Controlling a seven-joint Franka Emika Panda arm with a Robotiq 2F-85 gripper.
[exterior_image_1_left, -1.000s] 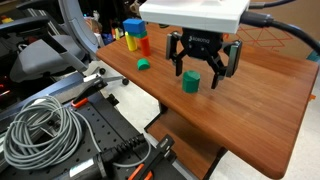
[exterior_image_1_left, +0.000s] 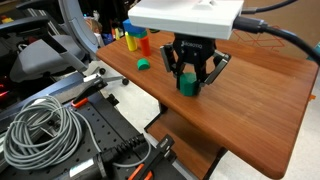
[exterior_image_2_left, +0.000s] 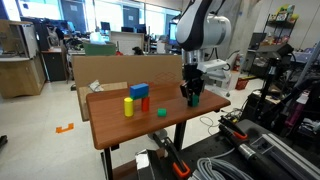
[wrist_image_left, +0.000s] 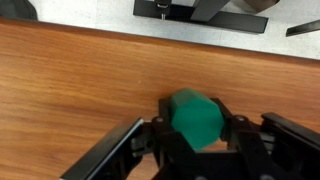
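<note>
A green cylinder (exterior_image_1_left: 188, 84) stands upright near the table's front edge in exterior view 1. My gripper (exterior_image_1_left: 188, 80) is lowered around it and shut on it. From above, in the wrist view, the round green top of the cylinder (wrist_image_left: 198, 121) shows between the dark fingers. In exterior view 2 the cylinder (exterior_image_2_left: 193, 100) is small and sits under the arm. Its base looks to be on the wooden table (exterior_image_1_left: 247, 110), though I cannot tell whether it touches.
A small green piece (exterior_image_1_left: 143, 64) lies to the left. Beyond it stand a red cylinder (exterior_image_2_left: 145, 104), a yellow cylinder (exterior_image_2_left: 128, 106) and a blue block (exterior_image_2_left: 139, 90). The table is bare to the right. Coiled cable (exterior_image_1_left: 45, 135) lies off the front edge.
The fingers stood apart around the green cylinder about a second ago; now they have closed against it. The cylinder has shifted very slightly, and the other objects are unmoved.
</note>
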